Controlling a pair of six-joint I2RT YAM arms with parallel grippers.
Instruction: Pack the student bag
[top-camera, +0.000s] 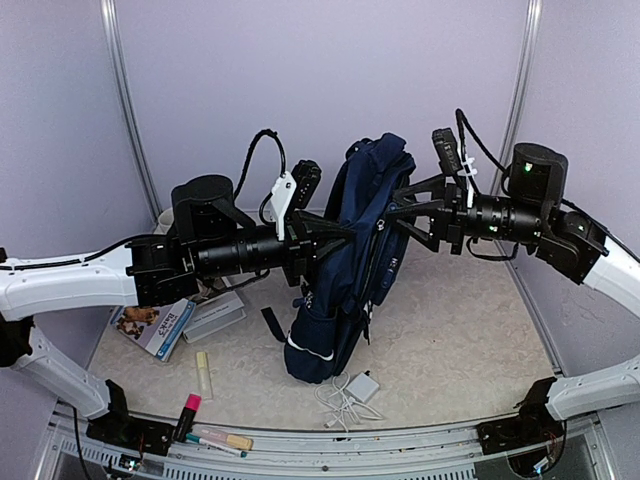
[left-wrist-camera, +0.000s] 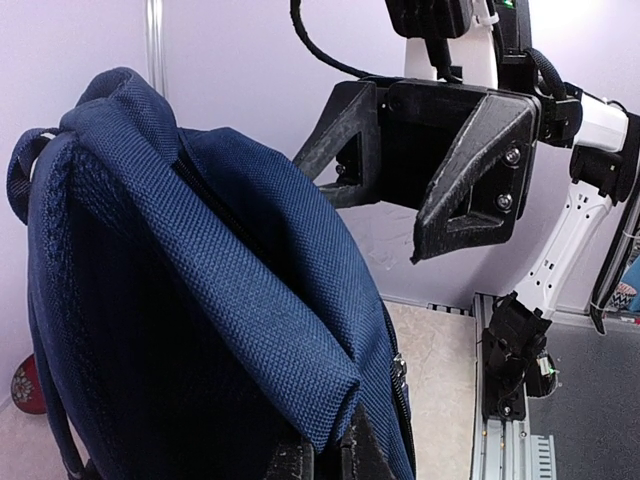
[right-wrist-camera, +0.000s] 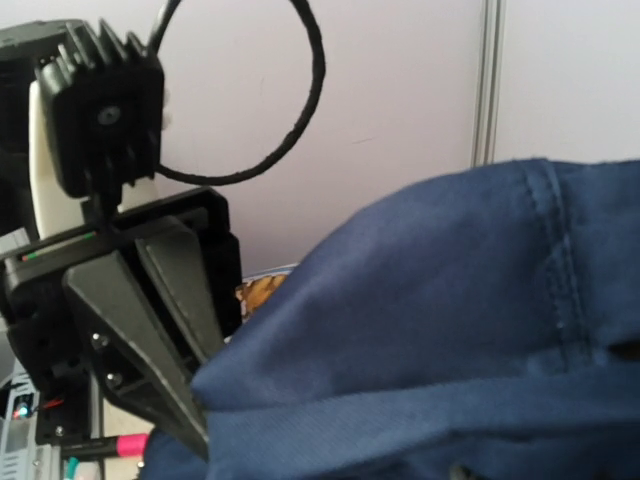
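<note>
A navy backpack (top-camera: 360, 250) stands upright, leaning a little, at the middle of the table. My left gripper (top-camera: 335, 240) is shut on the fabric at its left edge; in the left wrist view the fingertips pinch the navy edge (left-wrist-camera: 325, 400) low in the picture. At the bag's right side is my right gripper (top-camera: 408, 215), its fingers spread, close to the front panel. The left wrist view shows nothing between those fingers. Navy fabric (right-wrist-camera: 450, 290) fills much of the right wrist view, which hides most of that gripper's fingertips. The bag's inside is hidden.
Books (top-camera: 155, 325) and a pale box (top-camera: 215, 315) lie at left, partly under my left arm. A pink-capped marker (top-camera: 188, 415), a pale yellow tube (top-camera: 204, 375) and several pens are near the front edge. A white charger (top-camera: 362, 386) with cable lies before the bag. The right side is clear.
</note>
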